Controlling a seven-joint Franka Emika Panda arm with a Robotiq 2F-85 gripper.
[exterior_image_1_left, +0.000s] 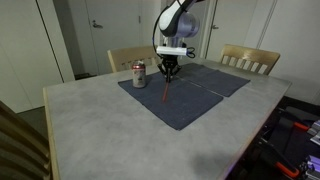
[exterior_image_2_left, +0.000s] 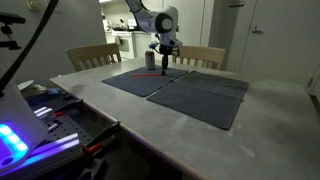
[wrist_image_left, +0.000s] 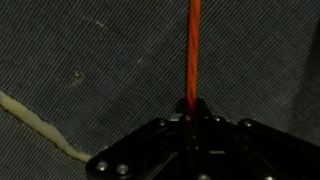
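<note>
A thin orange-red stick (wrist_image_left: 193, 50) lies on a dark cloth, running away from my gripper in the wrist view. The fingers are shut on its near end. In exterior view 1 the stick (exterior_image_1_left: 166, 93) extends from below the gripper (exterior_image_1_left: 167, 80) toward the front of the cloth. From the other side, the stick (exterior_image_2_left: 148, 75) looks flat along the cloth, with the gripper (exterior_image_2_left: 164, 71) at one end. Whether any of it is raised off the cloth I cannot tell.
A can-like container (exterior_image_1_left: 139, 74) stands behind and left of the gripper, on the dark cloth (exterior_image_1_left: 190, 112). A pale cord-like strip (wrist_image_left: 45, 128) crosses the wrist view at left. A second dark cloth (exterior_image_2_left: 205, 98) lies beside the first. Bare tabletop (exterior_image_1_left: 85, 125) is free at left.
</note>
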